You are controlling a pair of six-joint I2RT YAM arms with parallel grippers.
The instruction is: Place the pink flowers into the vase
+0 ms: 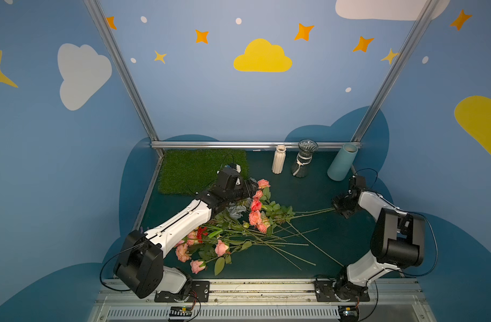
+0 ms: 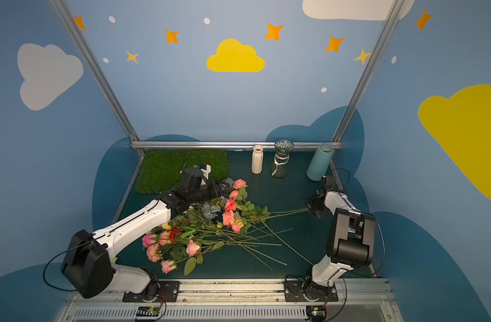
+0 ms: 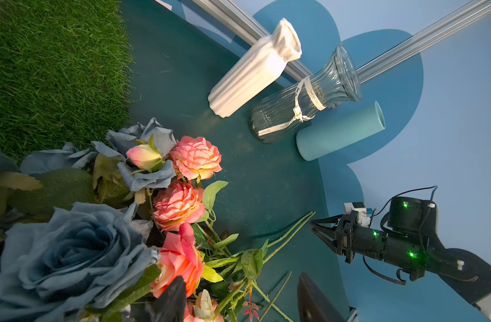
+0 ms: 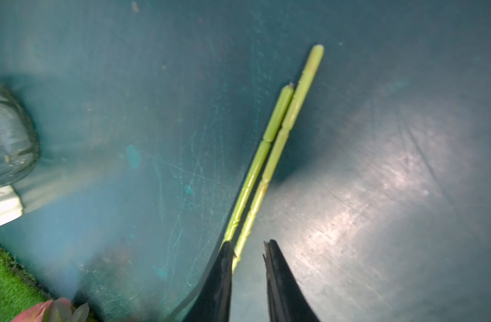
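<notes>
Pink flowers lie in a loose heap on the dark green table, their long stems pointing right. Two green stem ends run side by side on the table in the right wrist view. Just behind those ends my right gripper stands part open, a narrow gap between its fingertips; the stems pass by its left finger. Over the blooms, my left gripper is open, with pink petals and leaves showing between and beyond its fingers. At the back stand a white vase, a glass vase and a teal vase.
Grey-blue roses lie beside the pink ones under my left gripper. A grass mat covers the back left. More pink and red blooms lie at the front left. Table between heap and vases is clear.
</notes>
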